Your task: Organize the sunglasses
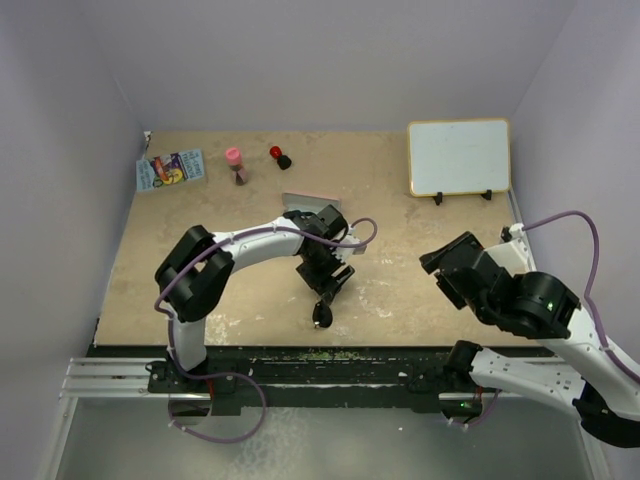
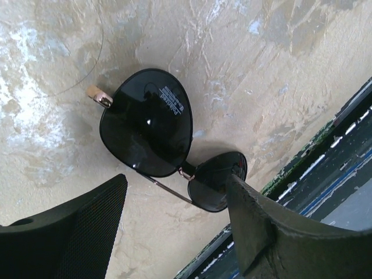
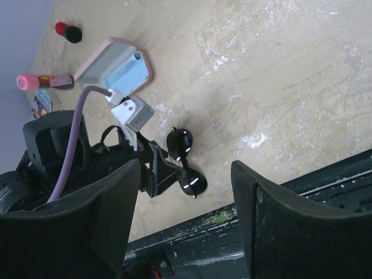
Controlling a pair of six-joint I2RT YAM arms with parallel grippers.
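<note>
Black aviator sunglasses point(image 2: 145, 125) lie on the tan table, seen close in the left wrist view, lenses dark, a temple arm stretched out beneath. In the top view they are partly hidden under my left gripper point(image 1: 335, 283), which hovers over them, open, with nothing between its fingertips. In the right wrist view the sunglasses point(image 3: 179, 139) lie beside the left arm. A pale case point(image 3: 125, 72) with a pink rim sits open behind, partly covered by that arm in the top view. My right gripper point(image 1: 440, 270) hangs over the right of the table, apart from everything, its fingers spread.
A small whiteboard point(image 1: 459, 155) stands at the back right. A colourful card point(image 1: 170, 172), a pink bottle point(image 1: 234, 160) and a small red-and-black object point(image 1: 283, 160) are at the back left. The table's dark front edge point(image 1: 320, 367) runs just below the sunglasses. The centre-right is clear.
</note>
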